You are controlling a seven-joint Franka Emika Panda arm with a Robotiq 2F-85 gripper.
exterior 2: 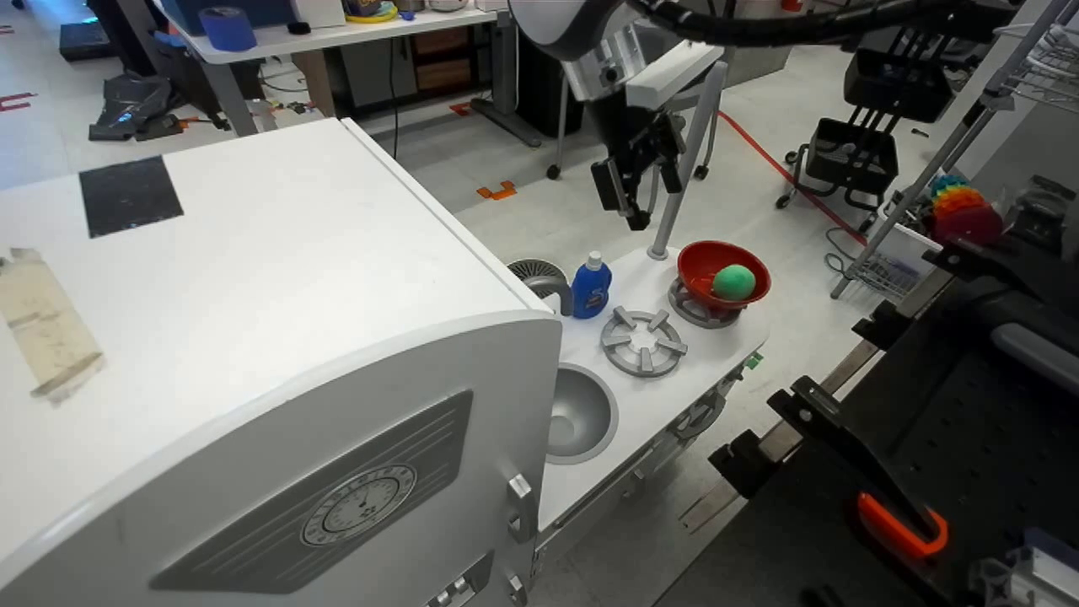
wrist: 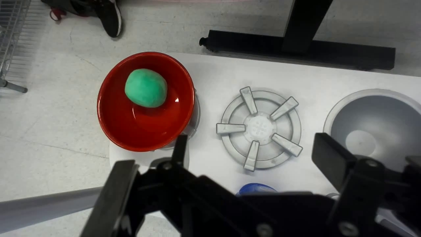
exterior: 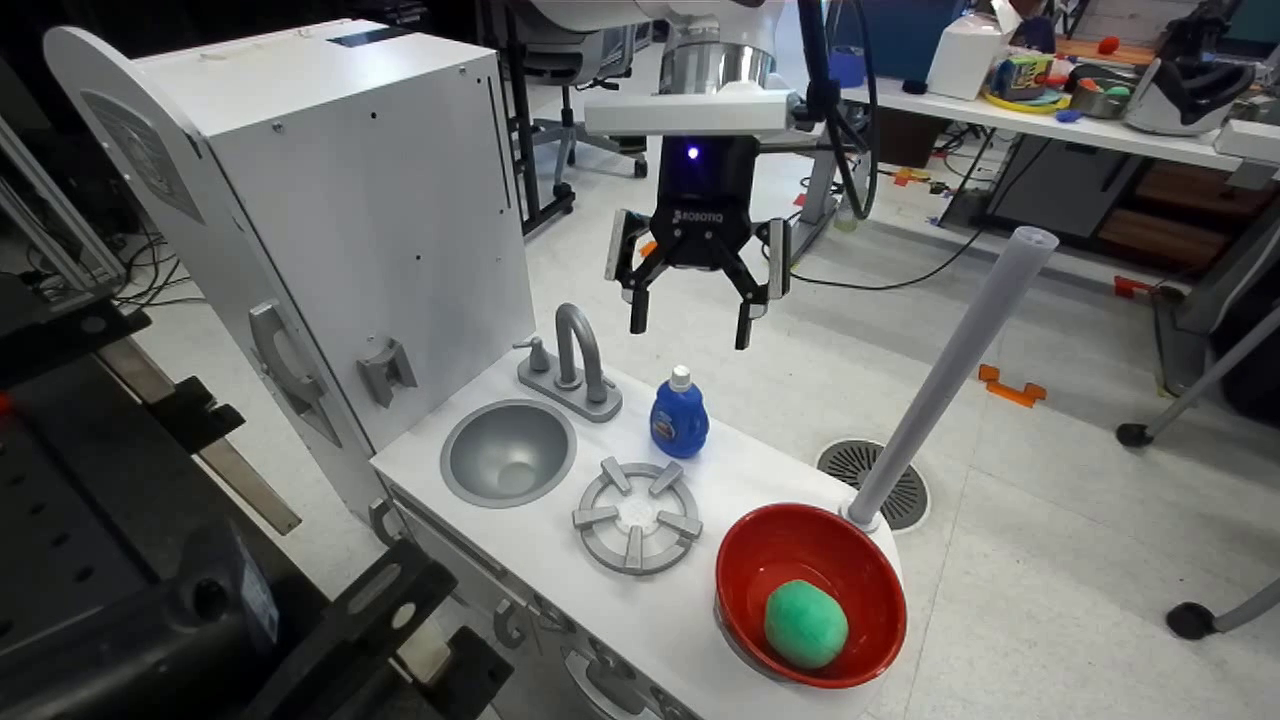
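My gripper point(exterior: 691, 332) hangs open and empty in the air above the back edge of the toy kitchen counter, its two fingers wide apart. In exterior view 1 a blue bottle with a white cap point(exterior: 679, 416) stands upright on the counter, below and apart from the fingers. The wrist view shows only a sliver of this blue bottle point(wrist: 257, 188), the rest hidden behind the gripper. A red bowl point(wrist: 105, 114) sits tilted on a burner at the counter's end. Inside it lies a round green object point(wrist: 146, 87).
A bare grey burner point(exterior: 635, 518) lies between the bowl and the round sink point(exterior: 507, 452). The grey faucet point(exterior: 577, 354) rises behind the sink, beside the tall white cabinet point(exterior: 372, 204). A grey pole point(exterior: 954, 372) stands at the counter's back corner.
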